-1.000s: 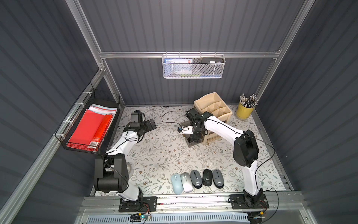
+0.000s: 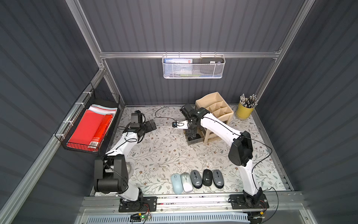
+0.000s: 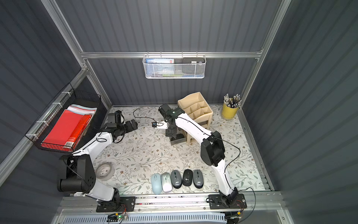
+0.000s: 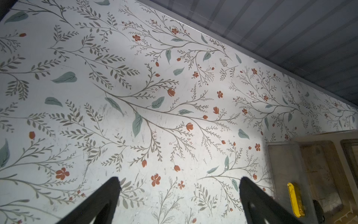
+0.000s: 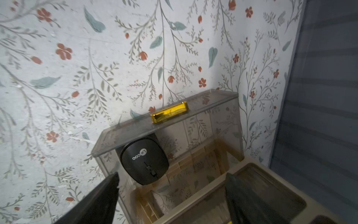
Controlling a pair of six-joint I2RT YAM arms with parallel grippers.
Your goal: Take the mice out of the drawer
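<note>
One black mouse (image 5: 145, 161) is in the pulled-out clear drawer (image 5: 167, 112), at its left end in the right wrist view. My right gripper stands open at the drawer, its blurred fingers apart with nothing between them. Several more mice lie in a row at the table's front edge: a light blue mouse (image 2: 177, 183), a white mouse (image 2: 186, 182), a dark grey mouse (image 2: 196, 179), a black mouse (image 2: 207, 177) and another grey mouse (image 2: 218, 178). Away to the left, my left gripper is open above bare table, holding nothing.
The beige organizer (image 2: 214, 106) stands behind the drawer, with a yellow pen cup (image 2: 244, 111) to its right. A wire basket (image 2: 87, 125) of red folders hangs at left. A roll of tape (image 3: 104, 171) lies near the left arm. The table's middle is clear.
My right gripper has shifted left and back, uncovering more of the drawer's front. The organizer has shifted slightly right. The left arm and the front row have not moved.
</note>
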